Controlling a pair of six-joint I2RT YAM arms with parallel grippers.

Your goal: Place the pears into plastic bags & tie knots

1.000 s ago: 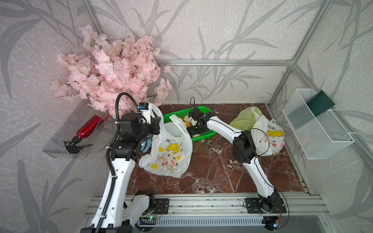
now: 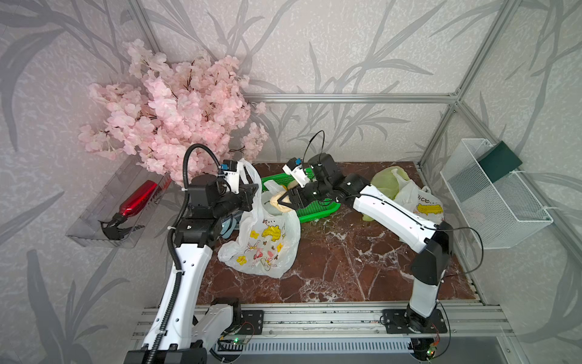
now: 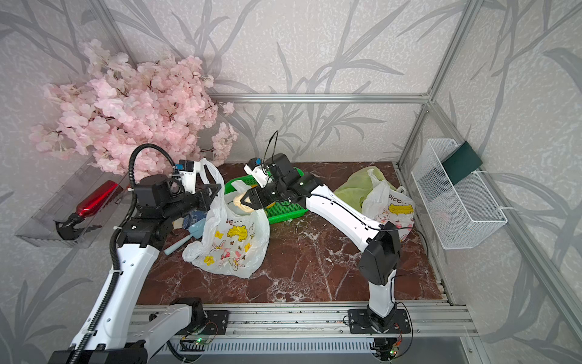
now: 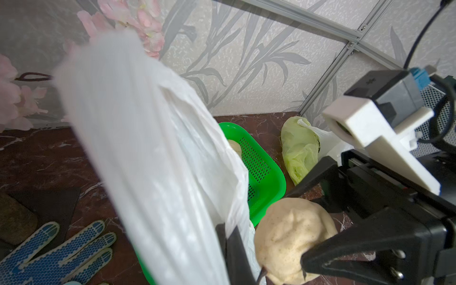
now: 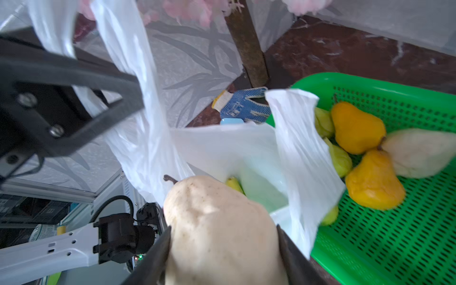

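Observation:
My right gripper is shut on a cream-coloured pear (image 5: 213, 228), held above the mouth of a white plastic bag (image 2: 266, 242). In the right wrist view, a bit of a green-yellow pear (image 5: 234, 184) shows through the bag's opening. My left gripper (image 2: 247, 197) is shut on one handle (image 5: 130, 52) of this bag and holds it up. The other handle (image 5: 306, 156) hangs loose beside the green basket (image 5: 394, 90). In that basket lie yellow pears (image 5: 358, 127), a pale pear (image 5: 420, 152) and green ones (image 5: 337, 156).
At the back right stand a pale green bag (image 2: 388, 180) and another printed white bag (image 2: 424, 205). A blue glove (image 4: 61, 258) lies left of the bag. Pink blossoms (image 2: 175, 103) fill the back left; the front right of the table is clear.
My right gripper has lifted a cream pear out of the basket and carried it left to the bag's opening. The left arm and the bag have stayed nearly still.

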